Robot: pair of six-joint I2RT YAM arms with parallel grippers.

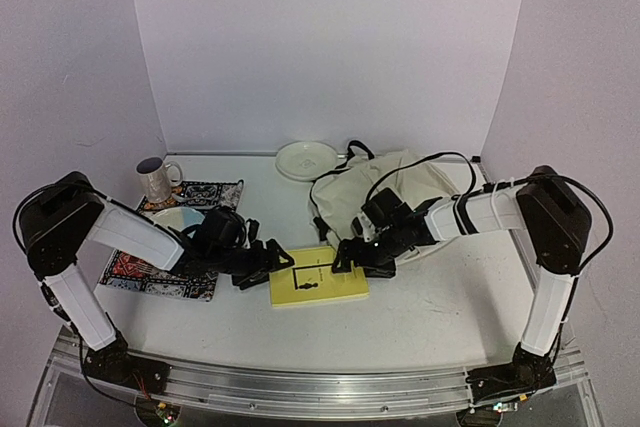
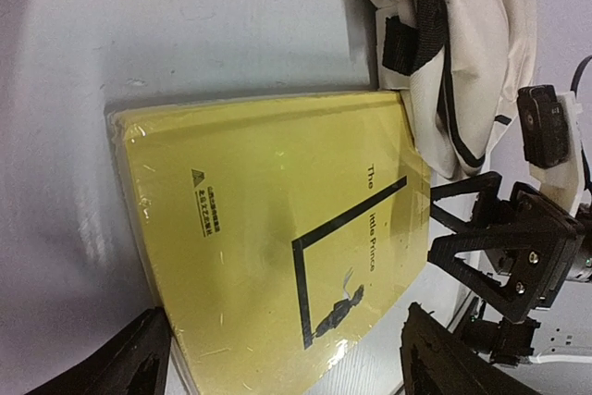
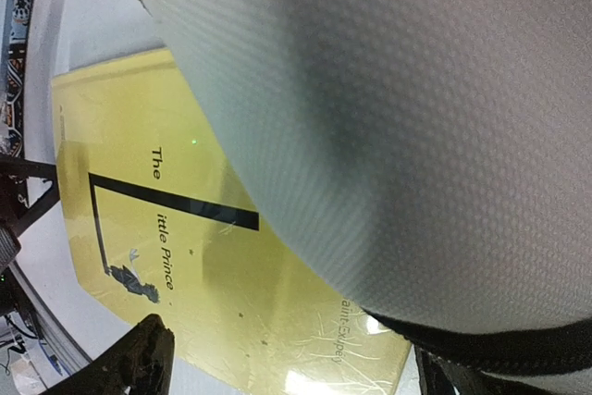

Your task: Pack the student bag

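Observation:
A yellow book (image 1: pixel 318 292), titled "The Little Prince" in both wrist views, lies flat on the table in front of the bag. The cream cloth bag (image 1: pixel 365 187) with black straps lies slumped behind it, overhanging part of the cover in the right wrist view. My left gripper (image 1: pixel 268 265) is at the book's left end, its fingers (image 2: pixel 129 363) wide apart and the cover seen between them. At the right end, my right gripper (image 1: pixel 360 264) is open too, fingers (image 3: pixel 143 358) spread beside the book's edge. Neither visibly clamps the book.
A grey mug (image 1: pixel 155 179) stands at the back left, near a patterned mat (image 1: pixel 170 282) with a pale plate partly hidden by the left arm. A white plate (image 1: pixel 306 160) lies at the back. Front table areas are bare.

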